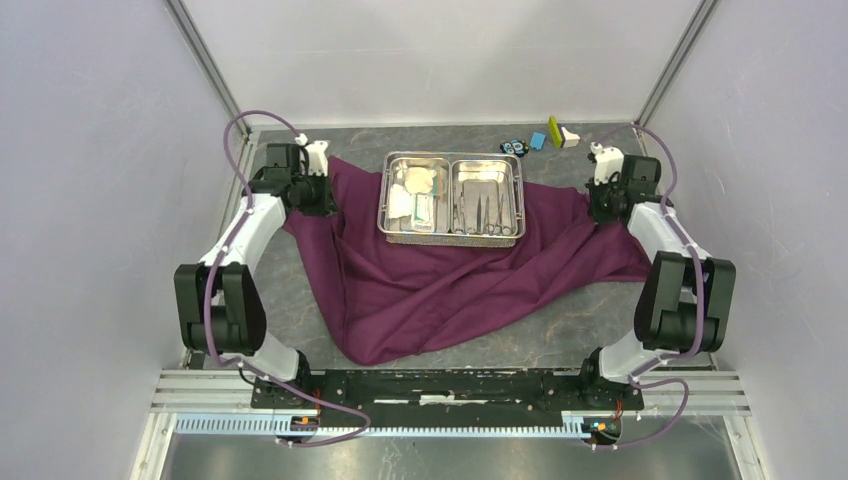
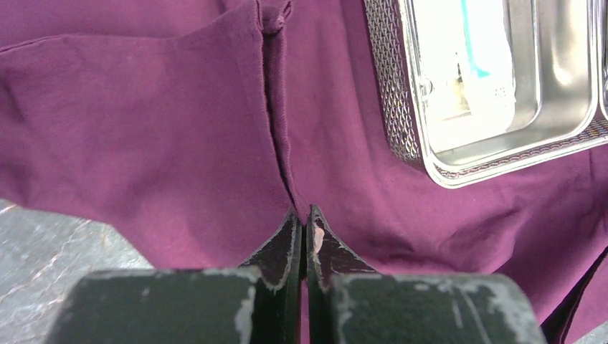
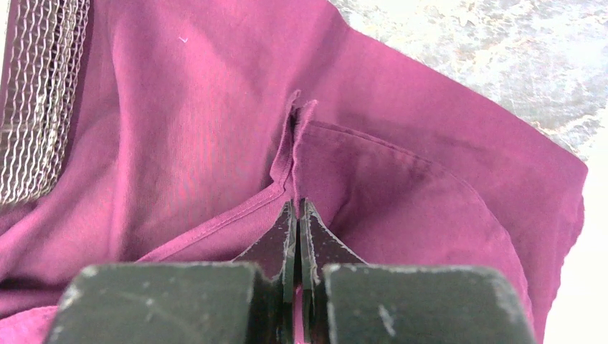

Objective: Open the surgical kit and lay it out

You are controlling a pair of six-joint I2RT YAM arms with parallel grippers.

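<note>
The purple wrapping cloth [image 1: 420,290] lies spread over the table, with the metal instrument tray [image 1: 437,240] standing on it. In the left wrist view my left gripper is shut on a raised fold of the cloth, left of the tray. My right gripper has closed tips pinching a hemmed fold near a cloth corner, right of the tray; the fold stands up between the fingers. Inside the tray, white gauze [image 1: 420,180] and packets [image 1: 422,212] sit in the left half, and several scissors-like instruments [image 1: 479,213] in the right half.
Behind the tray, at the back right, are a dark blue item [image 1: 514,147], a light blue block [image 1: 537,140] and a green-and-white item [image 1: 556,131]. Grey tabletop [image 1: 560,325] is bare at the front right.
</note>
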